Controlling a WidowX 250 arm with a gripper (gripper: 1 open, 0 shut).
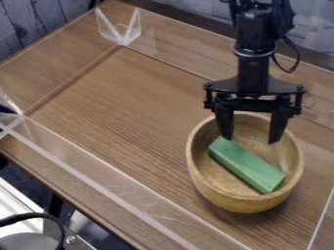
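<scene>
A wooden bowl [209,182] sits at the right of the table, holding a green rectangular block [245,166] that lies slanted on its bottom. My black gripper [252,128] hangs over the back part of the bowl, open, its two fingers pointing down above and behind the block with nothing visible between them.
The wooden table [104,117] is clear to the left and middle, with clear plastic walls along its edges. A black cable and dark hardware [26,239] are at the bottom left corner, off the table.
</scene>
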